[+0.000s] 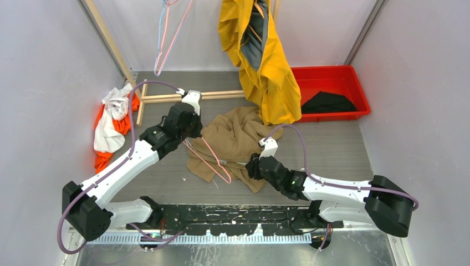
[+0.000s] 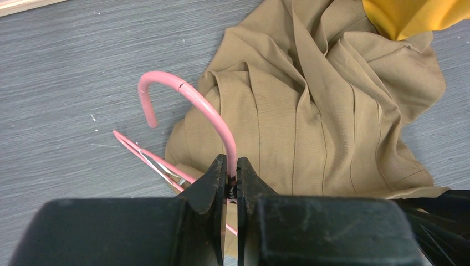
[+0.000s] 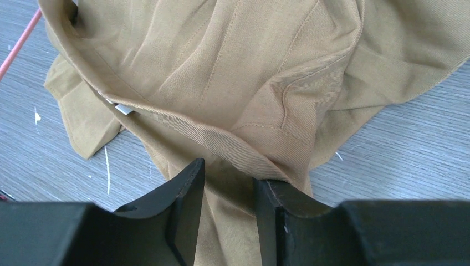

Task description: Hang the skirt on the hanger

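Note:
The khaki skirt lies crumpled on the grey floor. Above it my left gripper is shut on a pink wire hanger, its hook standing up past the fingers and its frame hanging over the skirt's left part. My right gripper is part open at the skirt's front edge, with the waistband at and partly over its fingertips; whether fabric is between them is hard to tell.
A yellow garment hangs from the rail behind the skirt. A red bin with dark cloth is at back right; white and orange clothes lie left. More hangers hang at back left.

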